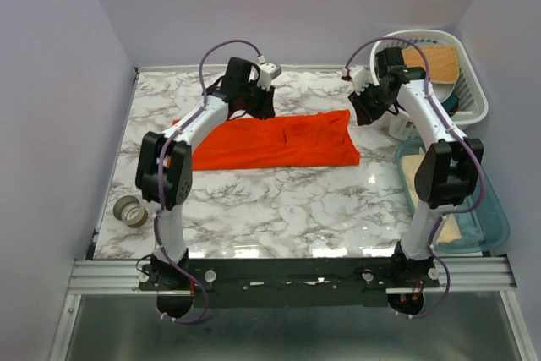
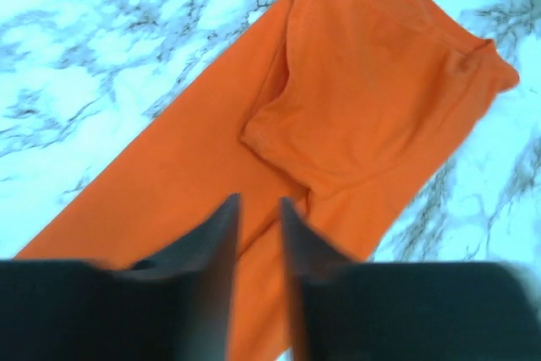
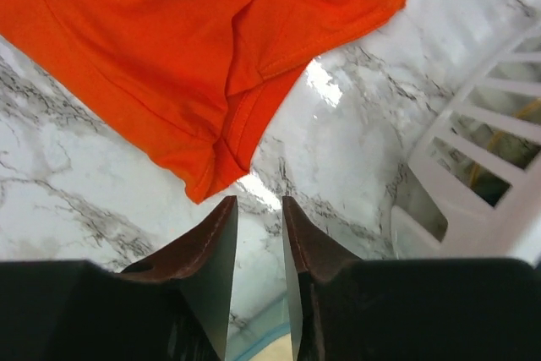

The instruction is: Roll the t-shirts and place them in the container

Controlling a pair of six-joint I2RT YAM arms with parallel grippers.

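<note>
An orange-red T-shirt (image 1: 245, 151) lies as a long flat strip across the marble table, its right part folded over itself in an uneven flap. In the left wrist view this flap of the shirt (image 2: 363, 82) lies ahead of the fingers. Above the middle of the strip hangs my left gripper, its fingers a narrow gap apart and empty. My right gripper is just off the shirt's right end (image 3: 199, 179), likewise parted with nothing between the fingers. The left arm covers part of the shirt's left end in the top view.
At the back right stands a white basket (image 1: 471, 65), close to the right gripper. A blue-green tray (image 1: 499, 209) with pale cloth (image 1: 414, 177) lies in front of it, under the right arm. A roll of tape (image 1: 129, 210) sits at the front left. The front table is otherwise clear.
</note>
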